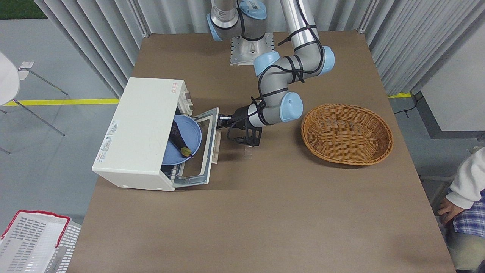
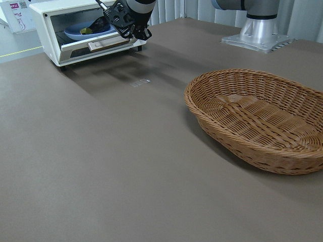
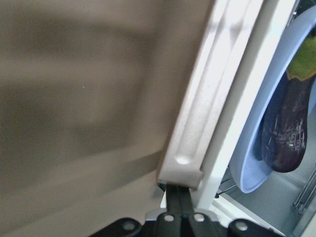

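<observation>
A white toaster oven (image 1: 132, 132) lies on the table at left, its glass-framed door (image 1: 193, 180) swung down. In its opening sits a blue plate (image 1: 193, 132) holding an eggplant (image 1: 178, 138). My gripper (image 1: 221, 119) is at the door's edge; in the wrist view its black fingers (image 3: 177, 200) meet the end of the pale handle (image 3: 212, 98). Whether they are open or shut on it is unclear.
A wicker basket (image 1: 346, 134) stands right of the arm. The front of the table (image 1: 273, 218) is clear. A person (image 1: 468, 204) sits beyond the right edge.
</observation>
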